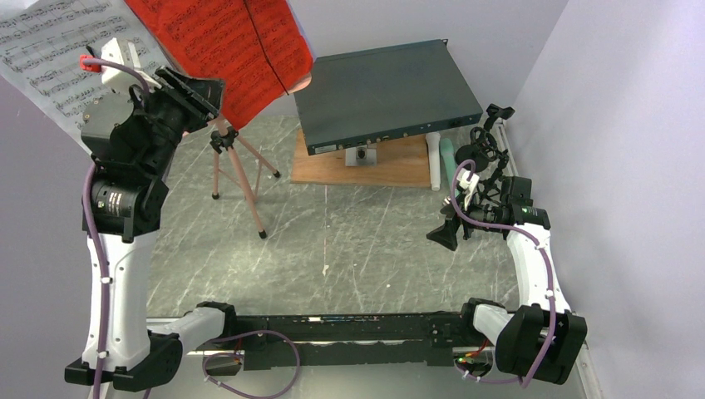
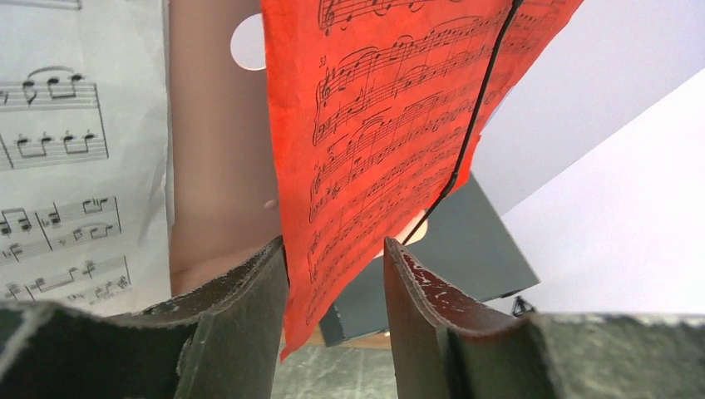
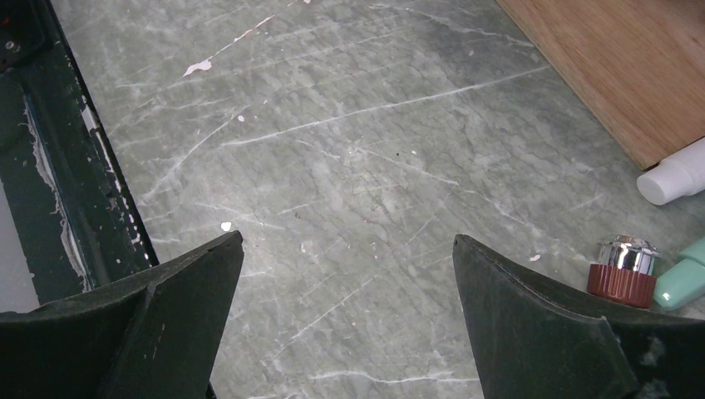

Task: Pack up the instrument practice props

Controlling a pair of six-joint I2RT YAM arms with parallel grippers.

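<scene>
On the pink music stand lie a red score sheet and a white score sheet, with a thin black rod across the red one. The red sheet hangs past the stand's lower edge. My left gripper is at that lower edge, its fingers apart; the sheet's bottom corner reaches in between, close to the left finger. Whether a finger touches it, I cannot tell. At the right, my right gripper stands open above bare floor. Beside it are a white microphone, a green microphone and a maroon-and-silver piece.
A dark flat keyboard-like case stands over a wooden board at the back. Black gear lines the right wall. The stand's tripod legs spread at left. Grey marble floor is clear in the middle.
</scene>
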